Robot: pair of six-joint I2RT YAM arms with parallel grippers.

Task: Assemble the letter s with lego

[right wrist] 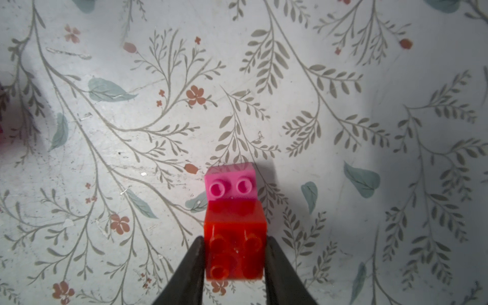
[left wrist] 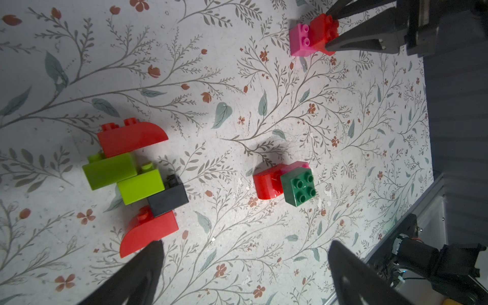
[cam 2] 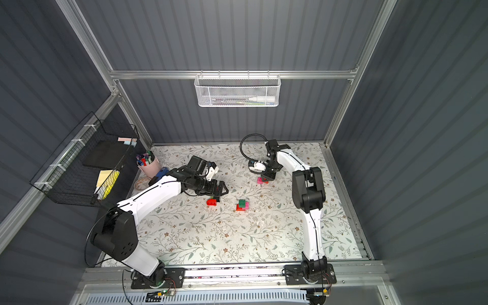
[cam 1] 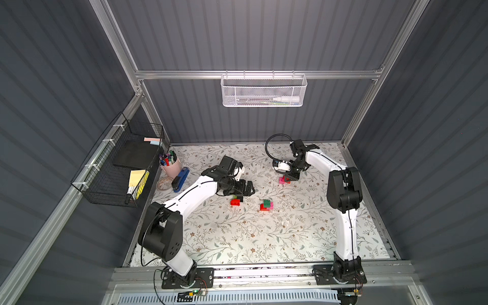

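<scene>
My right gripper is shut on a red brick (right wrist: 234, 218), one finger on each side. A pink brick (right wrist: 231, 184) adjoins the red one; whether the pair touches the table is hard to tell. My left gripper stands open, its blurred fingers wide apart with nothing between them. Below it lies a group of bricks: a curved red brick (left wrist: 133, 138), two lime green bricks (left wrist: 140, 186), a black brick (left wrist: 168, 201) and a second curved red brick (left wrist: 149, 233). Apart from these, a dark green brick (left wrist: 299, 187) sits with a red rounded brick (left wrist: 268, 183) and a pink brick (left wrist: 294, 166).
A pink pen cup (cam 1: 172, 168), a blue stapler (cam 1: 180, 179) and a tape roll (cam 1: 164, 183) stand at the table's left edge. A black wire basket (cam 1: 127, 157) hangs on the left wall. The front and right of the patterned tabletop (cam 1: 305, 233) are clear.
</scene>
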